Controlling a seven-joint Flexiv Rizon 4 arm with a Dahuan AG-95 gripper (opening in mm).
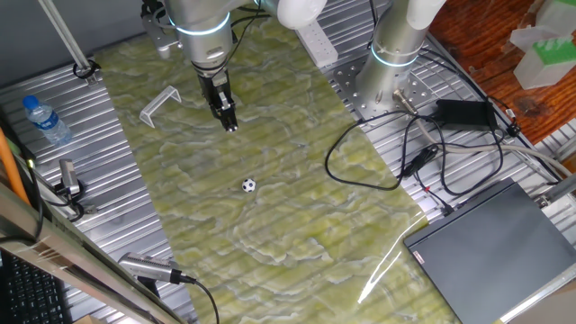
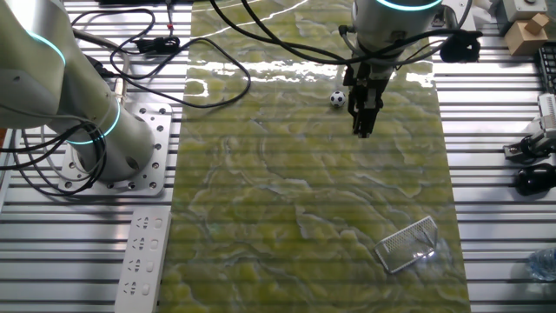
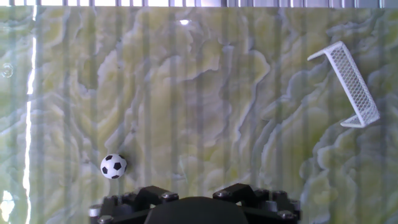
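Observation:
A small black-and-white soccer ball (image 3: 114, 166) lies on the green marbled mat, at the lower left of the wrist view. A white toy goal with a mesh back (image 3: 352, 85) stands at the right of that view; exterior view 1 has the goal (image 1: 160, 106) left of the arm. Between the two, above the mat, hangs my black gripper (image 1: 231, 128), apart from both. Its fingertips (image 3: 169, 196) show at the bottom of the wrist view with a gap between them, so it is open. Nothing is seen held there.
A black cable loop (image 1: 337, 162) reaches over the mat's right edge, near a closed laptop (image 1: 499, 247). The water bottle (image 1: 47, 121) and the microphone-like device (image 1: 153, 267) are at the left. Much of the mat's middle is bare.

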